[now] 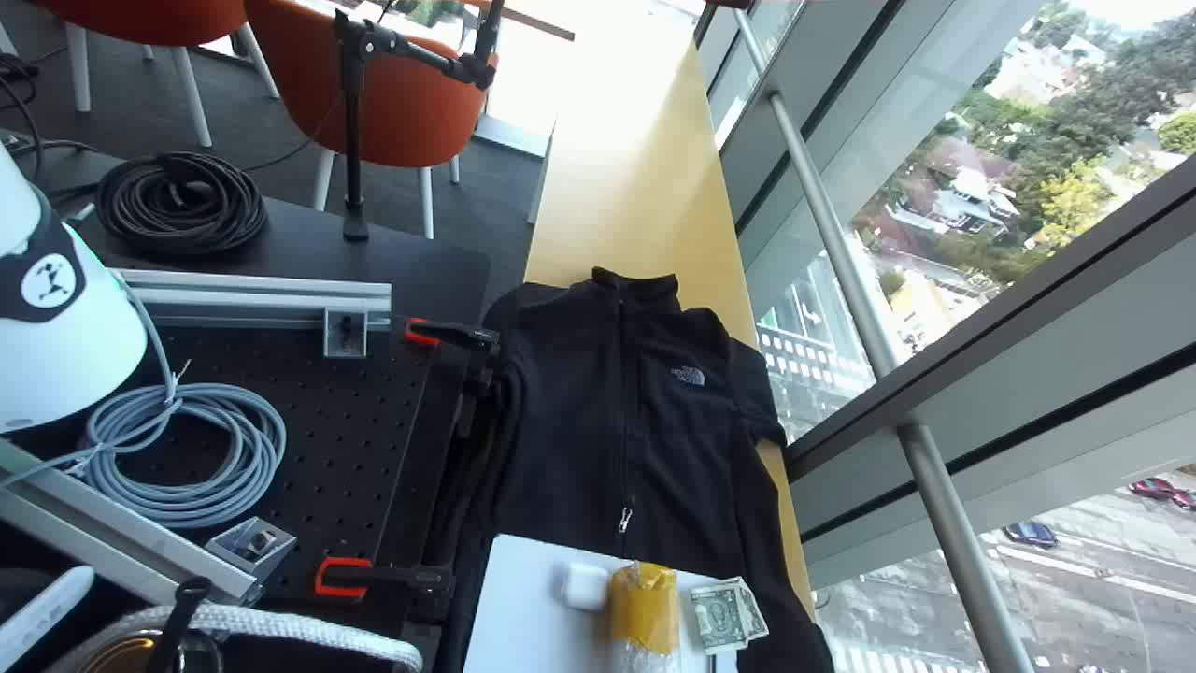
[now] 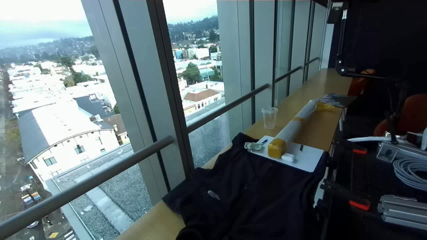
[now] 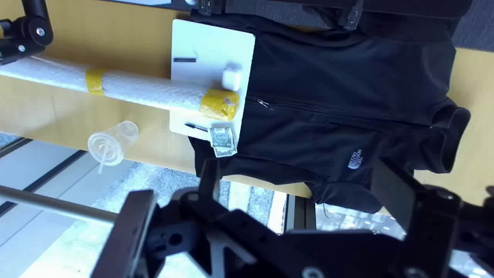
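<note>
A black zip jacket (image 3: 324, 78) with a white logo lies spread on the wooden table. In exterior view 1 the jacket (image 1: 572, 404) has its collar toward the back. A white board (image 3: 203, 39) overlaps its hem. On that board are a small white case (image 3: 231, 79), dollar bills (image 3: 222, 139), a black pen (image 3: 197, 127), a dark stick (image 3: 185, 60) and one yellow-taped end of a long wrapped roll (image 3: 148, 90). My gripper shows along the bottom of the wrist view, apart from these things, its fingers wide open and empty. Neither exterior view shows it.
A clear plastic cup (image 2: 270, 117) with a straw stands on the table by the window. A metal rail (image 1: 830, 224) runs along the glass. Clamps (image 1: 392, 578) and a coiled grey cable (image 1: 185, 454) occupy the black bench side. Bare tabletop (image 1: 628, 135) extends beyond the collar.
</note>
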